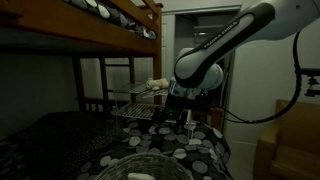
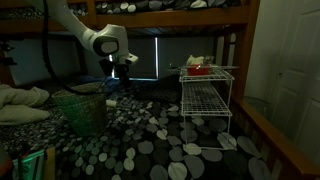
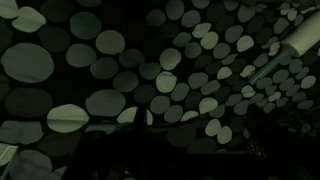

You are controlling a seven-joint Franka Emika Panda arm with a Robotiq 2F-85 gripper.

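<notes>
My gripper [image 1: 182, 108] hangs low over the dotted bedspread [image 1: 95, 165], in front of the wire rack [image 1: 133, 112] in exterior view 1. In exterior view 2 the gripper [image 2: 124, 72] is at the left, well apart from the rack [image 2: 205, 103]. Its fingers stand open, and nothing shows between the dark fingers. The wrist view is dim: dotted cloth [image 3: 105, 70] fills most of it. A pale cylinder [image 3: 302, 36] with a thin greenish end enters at the upper right; I cannot tell what it is.
A woven basket [image 1: 105, 172] with something white inside [image 1: 141, 177] stands at the front. On the rack's upper shelf sits a red container [image 2: 198, 72]. The upper bunk [image 1: 95, 35] overhangs the left side. A brown armchair [image 1: 297, 140] is at the right. Open bedspread lies around the rack.
</notes>
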